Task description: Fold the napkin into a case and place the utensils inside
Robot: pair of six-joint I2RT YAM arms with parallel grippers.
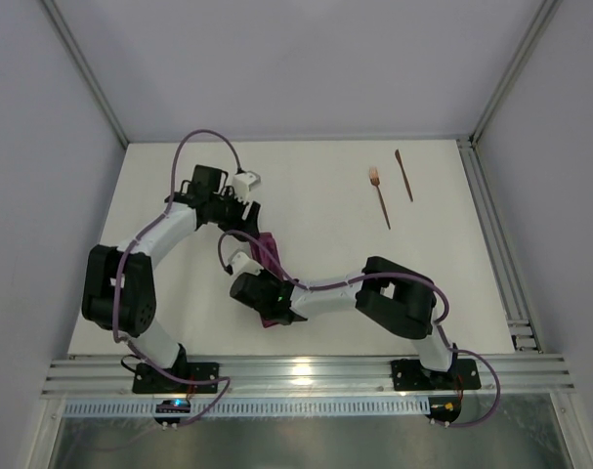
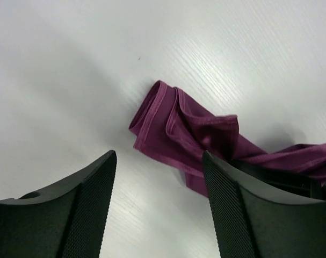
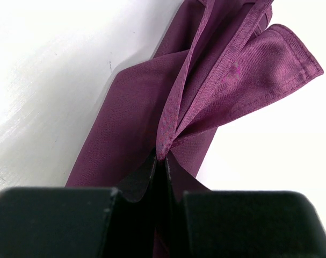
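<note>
The maroon napkin [image 1: 267,249] lies part-folded in the middle-left of the table, largely under my right arm in the top view. My right gripper is shut on the napkin, pinching a bunched fold with loose flaps rising beyond it. My left gripper is part open above and just beyond the napkin's top end, with nothing between its fingers; in the left wrist view the creased napkin [image 2: 179,129] lies below it.
A wooden fork [image 1: 377,195] and a thin wooden utensil [image 1: 405,178] lie apart at the back right. The table [image 1: 443,244] is clear around them and at the back centre.
</note>
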